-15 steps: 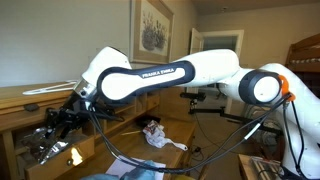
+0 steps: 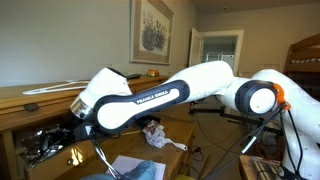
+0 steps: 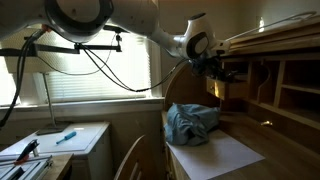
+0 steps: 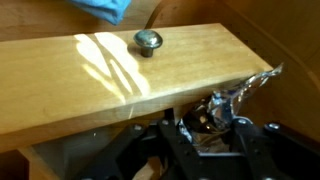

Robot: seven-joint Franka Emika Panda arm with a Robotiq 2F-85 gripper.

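A small wooden drawer front with a round metal knob (image 4: 148, 41) fills much of the wrist view. In exterior view 1 the drawer (image 2: 62, 163) juts out of the desk hutch at the left. My gripper (image 2: 40, 147) is at the drawer's upper edge, its bare fingers by shiny, crinkled material in the drawer. In the wrist view the bare fingertips (image 4: 222, 108) are over the drawer's inner side, behind the front panel. The fingers stand open; the gap is hard to see, and I make out nothing held. The drawer's inside is mostly dark or hidden.
A blue-grey cloth (image 3: 190, 124) lies on the desk beside a white sheet (image 3: 225, 156). In exterior view 1 a crumpled white item (image 2: 155, 133) sits farther along the desk. The hutch shelf (image 2: 50, 96) is close above my hand.
Over the last second my hand has moved down slightly toward the drawer, and the hanging cable has shifted. The drawer and the things on the desk look much the same.
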